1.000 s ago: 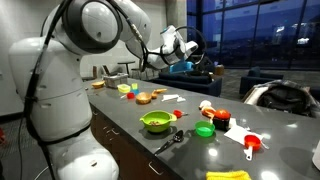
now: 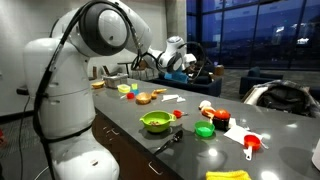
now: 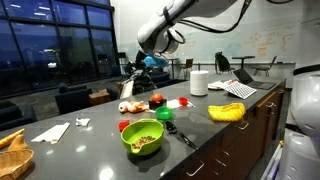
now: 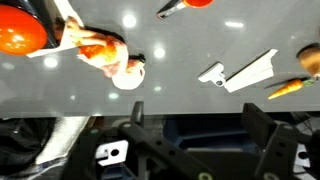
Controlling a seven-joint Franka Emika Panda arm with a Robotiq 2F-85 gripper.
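My gripper stands open at the lower edge of the wrist view, with nothing between its fingers. In exterior view 1 the wrist hangs high above the far part of the table, well clear of everything on it. An orange-and-white soft-looking item [image 4: 112,55] lies on the grey tabletop near the table edge. Beside it is a glossy orange-red round thing [image 4: 22,32]. A flat white piece [image 4: 250,71] and a carrot-like item [image 4: 288,89] lie on the other side.
Nearer the base are a green bowl [image 2: 157,125] with food-like pieces, a smaller green bowl [image 2: 205,130], a dark ladle [image 2: 170,143], a red pan [image 2: 251,142] and a yellow cloth [image 2: 228,175]. A white cylinder [image 3: 198,84] stands farther along the table.
The wrist has tilted, so that the gripper hangs at a different angle over the table. Objects on the table look unmoved.
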